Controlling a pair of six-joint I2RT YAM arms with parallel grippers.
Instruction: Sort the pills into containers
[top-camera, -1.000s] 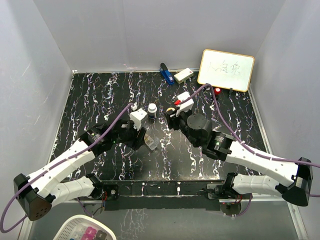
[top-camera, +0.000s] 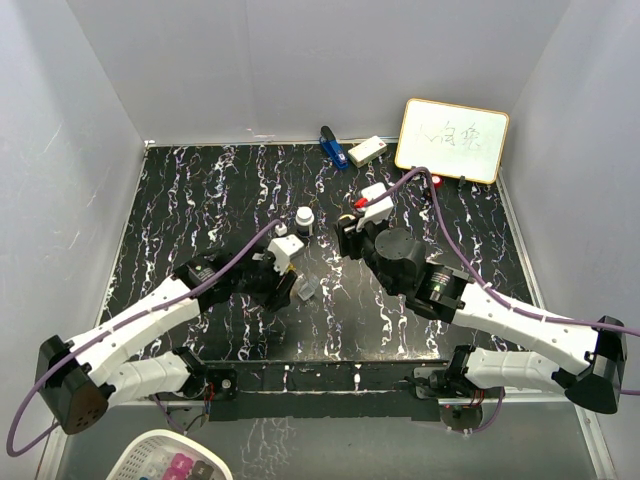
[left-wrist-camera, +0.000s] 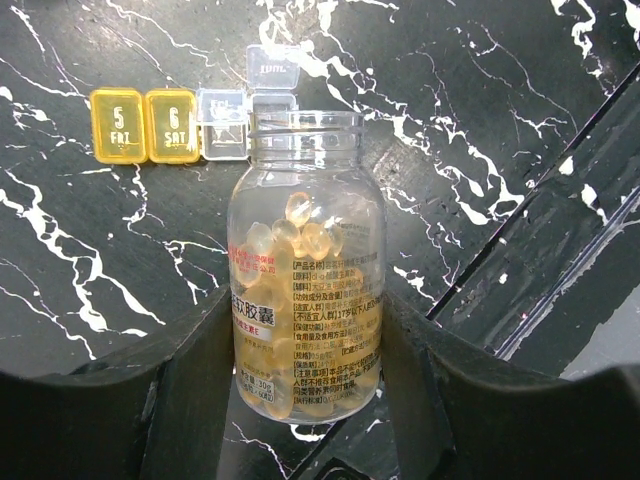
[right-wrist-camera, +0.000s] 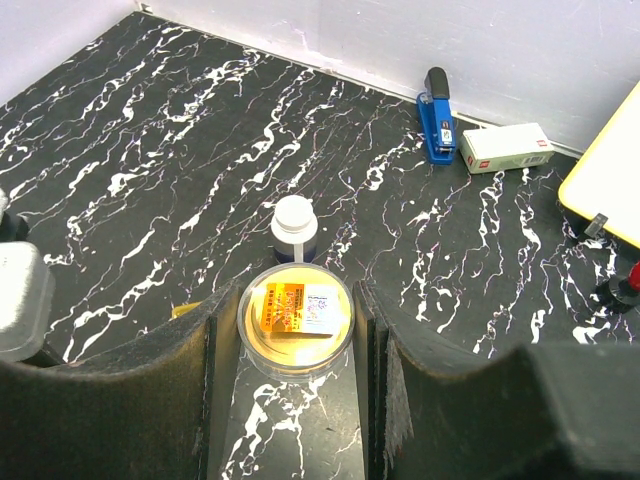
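Observation:
In the left wrist view, my left gripper is shut around a clear bottle (left-wrist-camera: 250, 340) of yellowish softgels. Its threaded neck shows no cap. Behind the bottle lies the pill organizer (left-wrist-camera: 172, 126), with yellow compartments marked 5 and 6 closed; a clear lid (left-wrist-camera: 272, 68) stands open near the bottle's neck. Part of the organizer (top-camera: 306, 288) also shows in the top view beside my left gripper (top-camera: 282, 290). My right gripper is shut on a round gold lid (right-wrist-camera: 295, 335) with an orange-and-white label, held above the table.
A white-capped bottle (top-camera: 304, 220) stands between the arms. A blue stapler (top-camera: 333, 148), a small box (top-camera: 367, 151) and a whiteboard (top-camera: 453, 140) are at the back. A white basket (top-camera: 128, 460) sits front left. The table's back left is clear.
My left gripper has come a little toward the front edge and slightly right, now covering more of the organizer in the top view. The right arm has shifted only slightly.

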